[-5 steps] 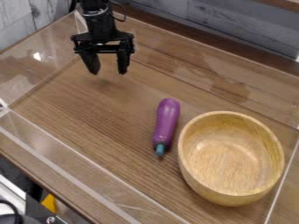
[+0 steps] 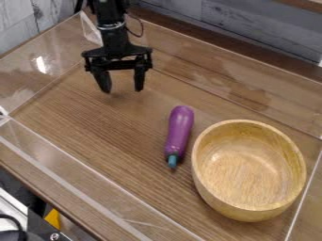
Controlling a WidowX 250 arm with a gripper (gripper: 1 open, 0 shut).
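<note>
My black gripper (image 2: 120, 64) hangs over the wooden table at the upper left, open, its two fingers spread apart with nothing seen between them. A purple toy eggplant (image 2: 179, 132) with a teal tip lies lengthwise at the lower middle. To its right sits a large empty tan bowl (image 2: 248, 186). The gripper is apart from both.
The wooden table (image 2: 88, 141) is clear at the left, centre and upper right. A pale wall (image 2: 251, 28) runs along the back. The table's edge drops off at the lower left, where dark cables show.
The gripper has moved slightly to the right, so its fingers now sit closer to the eggplant. The eggplant and bowl have not moved.
</note>
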